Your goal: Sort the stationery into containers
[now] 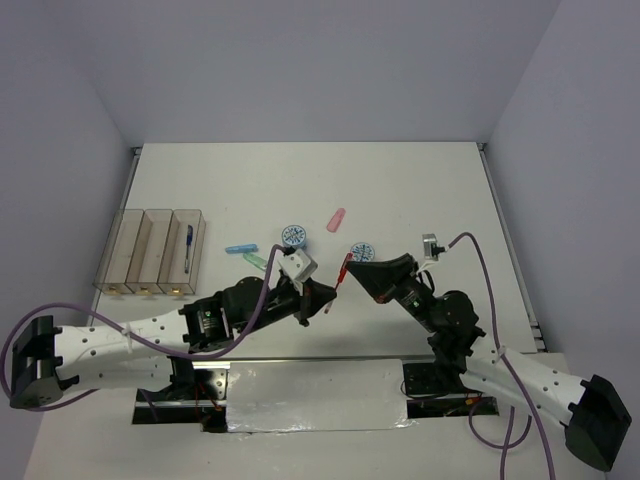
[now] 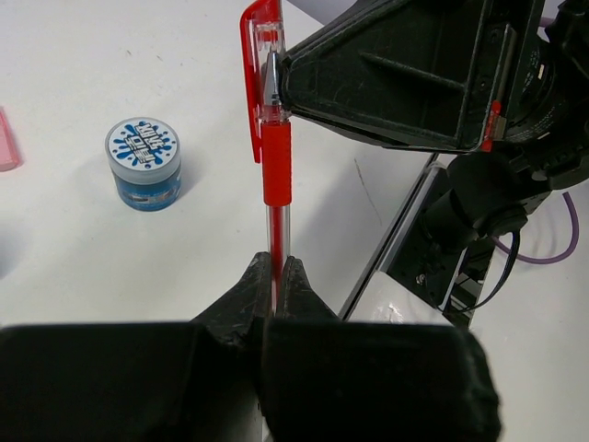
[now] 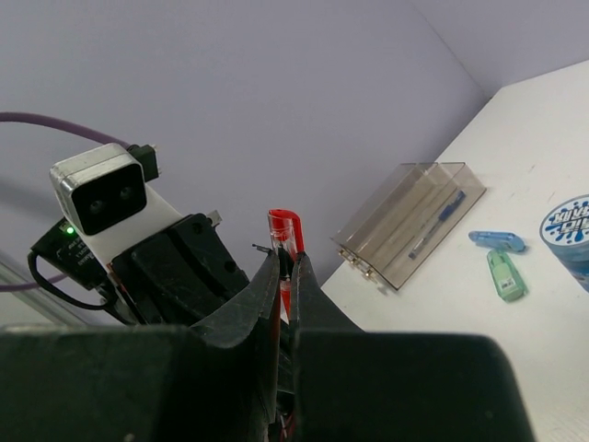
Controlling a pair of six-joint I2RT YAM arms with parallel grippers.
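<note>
A red pen with a clear barrel is held by both grippers over the table's front middle. My left gripper is shut on the lower part of the barrel. Closer to the cap end, my right gripper is shut on the same pen; its red cap sticks up past the fingertips. In the top view the left gripper and right gripper face each other. A clear box with three compartments stands at the left, a blue pen in its rightmost compartment.
Blue, green and pink small items lie on the table. Two round tubs with blue lids stand beyond the grippers, one behind each. The back of the table is clear.
</note>
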